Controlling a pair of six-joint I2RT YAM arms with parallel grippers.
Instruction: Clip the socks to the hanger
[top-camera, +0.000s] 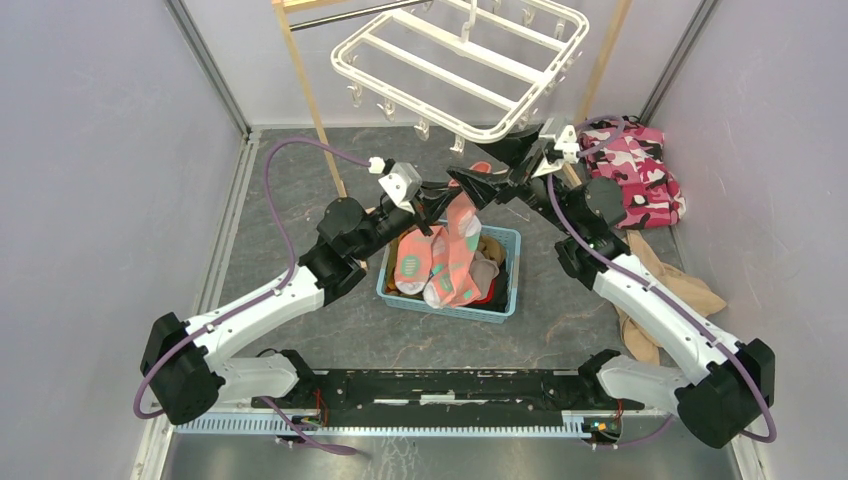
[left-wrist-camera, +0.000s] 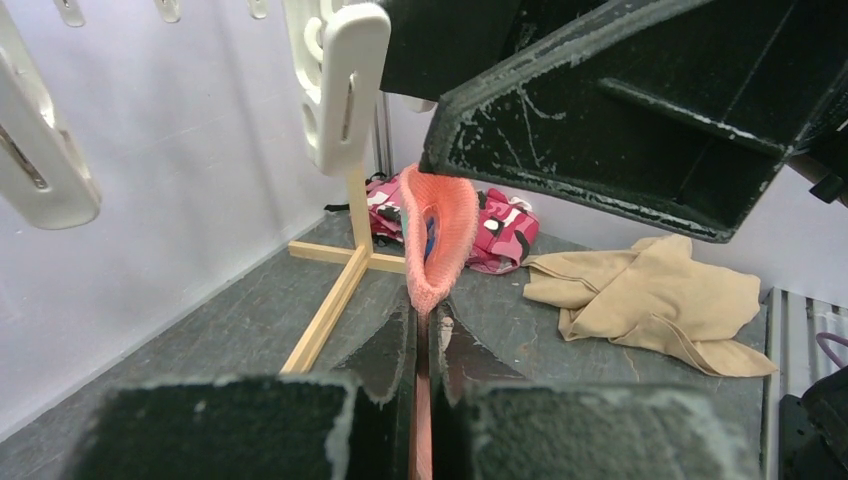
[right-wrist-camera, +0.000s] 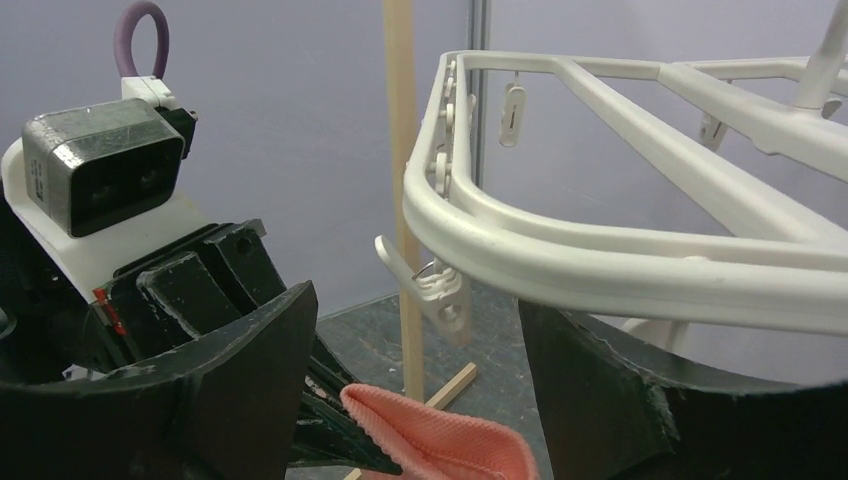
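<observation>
A pair of coral socks with green and white patches (top-camera: 465, 235) dangles from my left gripper (top-camera: 452, 190), which is shut on the cuff of one. In the left wrist view the cuff (left-wrist-camera: 440, 225) stands up as an open loop above the fingertips. My right gripper is part open, its fingers apart on either side of the cuff's upper end and a clip; I see no grip on either. That white clip (right-wrist-camera: 445, 300) hangs from the near corner of the white hanger (top-camera: 470, 65). The right gripper's dark finger (left-wrist-camera: 620, 110) looms just above the cuff in the left wrist view.
Below the socks stands a blue basket (top-camera: 447, 313) with more socks inside. Several clips line the hanger's rim. A pink camouflage bag (top-camera: 640, 175) and a tan cloth (top-camera: 650, 290) lie on the right. Wooden poles (top-camera: 308, 95) flank the hanger.
</observation>
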